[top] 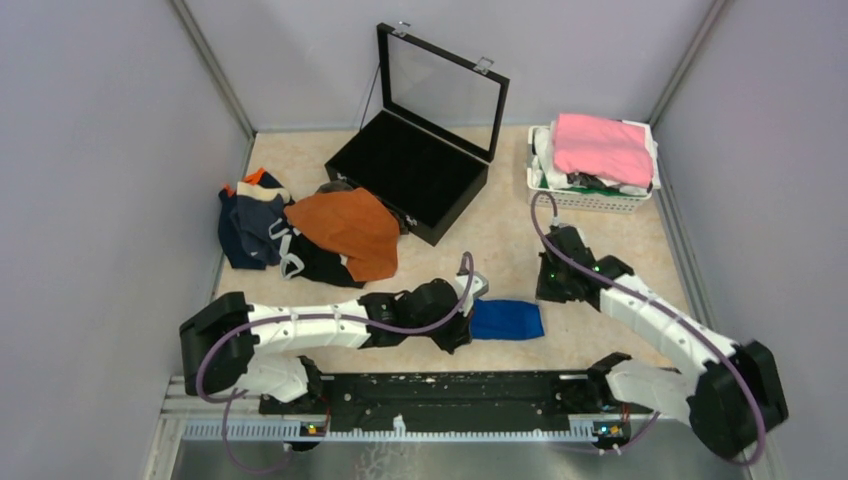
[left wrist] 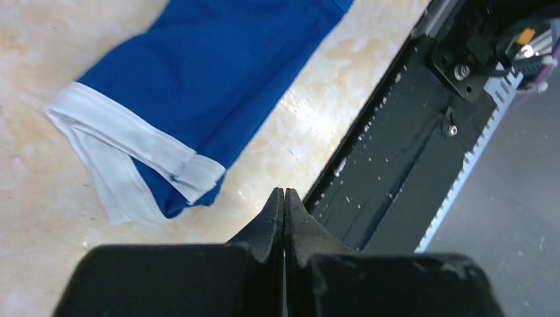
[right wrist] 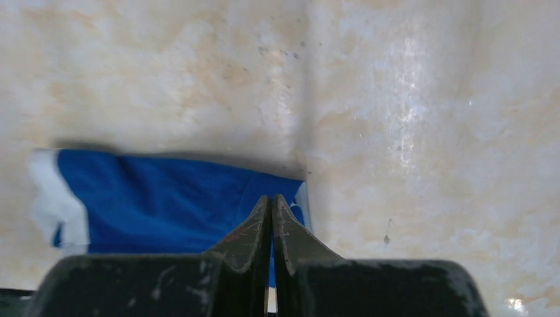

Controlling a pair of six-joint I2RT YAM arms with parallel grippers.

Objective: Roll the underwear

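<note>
Blue underwear [top: 507, 321] with a white waistband [left wrist: 132, 132] lies folded to a flat strip on the table, running left to right between my arms in the top view. My left gripper is shut beside the waistband end, apart from the cloth, nothing showing between its fingers. My right gripper is shut at the upper corner of the other end, where the blue cloth [right wrist: 178, 198] meets its fingertips. How much fabric is pinched there is hidden. The left arm covers the waistband in the top view.
An open black case [top: 410, 170] stands at the back. A heap of dark and orange clothes [top: 345, 230] lies on the left. At the back right is a white basket [top: 595, 200] full of folded clothes. Bare table lies behind the underwear.
</note>
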